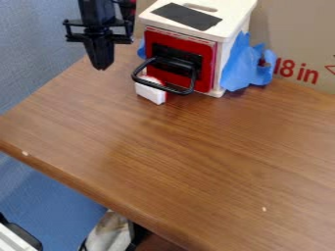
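A black gripper (101,61) hangs at the upper left, over the table's back left edge and left of a white toy appliance (199,18) with a red front (197,55). A black handle (164,86) sticks out from the red front, over a white block (149,89) on the table. The gripper's fingertips point down, apart from the appliance; whether they are open or shut is unclear.
Blue material (249,67) sits at the appliance's right side, before a cardboard panel (295,29). The wooden table (167,167) is bare across its front and right.
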